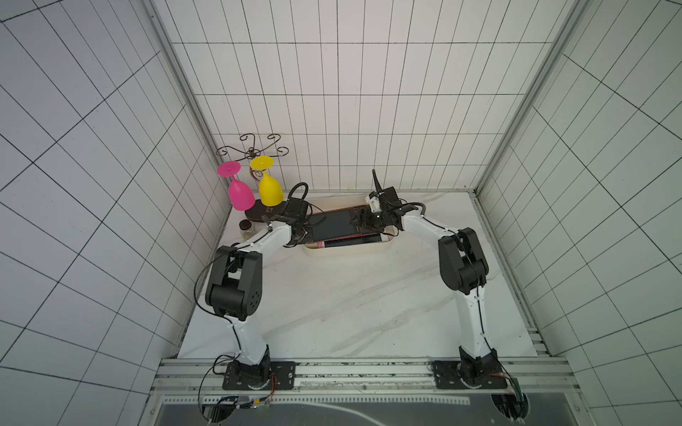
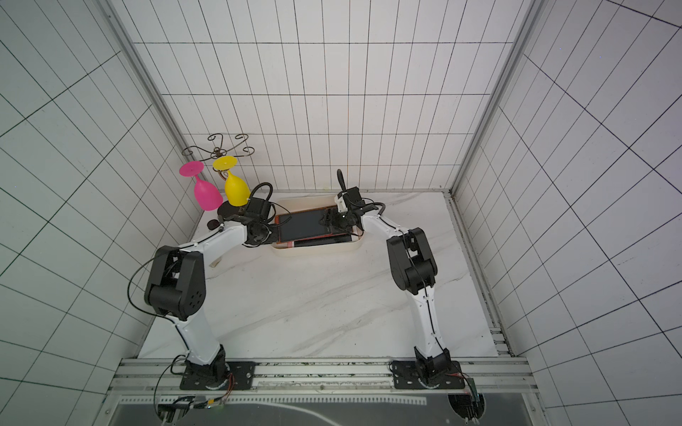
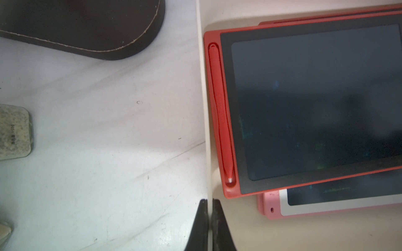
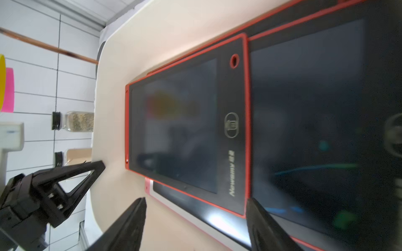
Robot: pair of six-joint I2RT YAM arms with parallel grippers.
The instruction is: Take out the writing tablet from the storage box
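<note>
The cream storage box [image 1: 348, 250] holds a stack of dark-screened writing tablets. On top lies a red-framed tablet [image 3: 314, 104], its red pen in a slot at the left end. A pink-framed tablet [image 3: 272, 205] shows from beneath its front edge. In the right wrist view, the red-framed tablet [image 4: 180, 121] overlaps another large dark screen [image 4: 305, 117]. My left gripper is shut on the box's thin left wall. My right gripper stands open over the tablets at the box's right part, and I see nothing gripped.
Pink [image 1: 241, 194] and yellow [image 1: 270, 190] goblets hang on a rack left of the box, near a small jar [image 1: 246, 227]. The tiled wall rises behind. The marble table in front [image 1: 355, 298] is clear.
</note>
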